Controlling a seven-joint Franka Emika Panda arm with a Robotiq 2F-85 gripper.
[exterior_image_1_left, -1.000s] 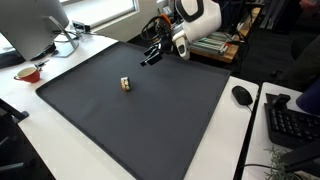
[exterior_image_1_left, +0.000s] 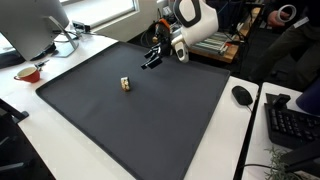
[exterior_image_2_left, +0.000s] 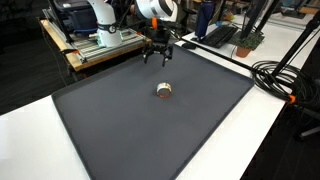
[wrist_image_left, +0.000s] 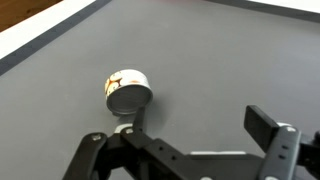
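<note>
On the dark grey mat stands a small round container (exterior_image_1_left: 125, 84) with a pale, orange-patterned side; in exterior view 2 the same container (exterior_image_2_left: 163, 89) sits near the middle of the mat. My gripper is open, its two dark fingers wide apart with only bare mat visible between them. In the wrist view the container (wrist_image_left: 128, 92) lies beyond the left finger, apart from it. From outside, the gripper (exterior_image_1_left: 152, 64) hangs above the back of the mat, some way from the container.
The mat (exterior_image_1_left: 150, 130) is otherwise clear. A red cup (exterior_image_1_left: 28, 73) stands on the white table to the left. A computer mouse (exterior_image_1_left: 241, 96) and a keyboard (exterior_image_1_left: 293, 124) lie at the right. Coiled black cable (exterior_image_2_left: 283, 82) rests beyond the mat's edge.
The arm has shifted slightly over the last second, with the gripper still near the same spot. The container has not moved.
</note>
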